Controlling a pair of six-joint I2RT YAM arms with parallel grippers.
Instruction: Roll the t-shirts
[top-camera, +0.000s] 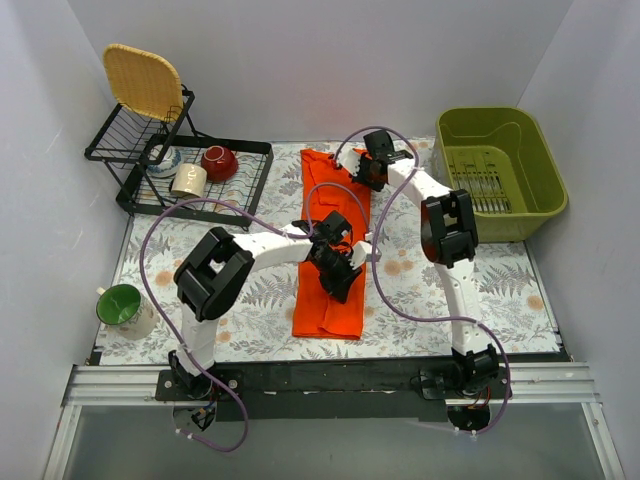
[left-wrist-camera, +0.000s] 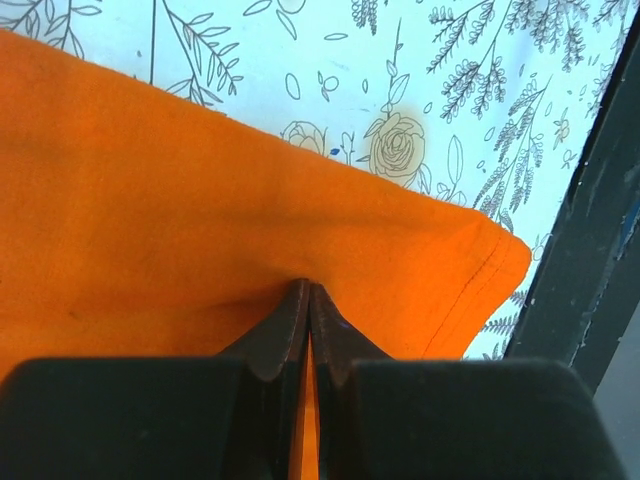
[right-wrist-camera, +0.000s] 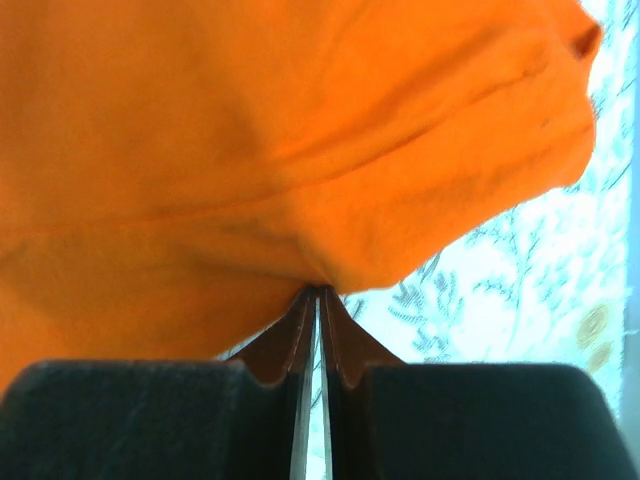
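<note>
An orange t-shirt (top-camera: 325, 320) lies as a long folded strip, now nearly straight front to back, in the middle of the table. My left gripper is shut and pressed on the shirt's lower half; no cloth clearly shows between its fingers. At the shirt's far end, my right gripper is shut on the edge of the orange cloth. In the top view both grippers' tips are partly hidden by their own housings.
A dish rack (top-camera: 253, 195) with bowls and a mug stands back left, a green cup (top-camera: 120, 310) front left, and a green basket (top-camera: 540, 210) back right. The floral table (top-camera: 415, 300) is bare right of the shirt.
</note>
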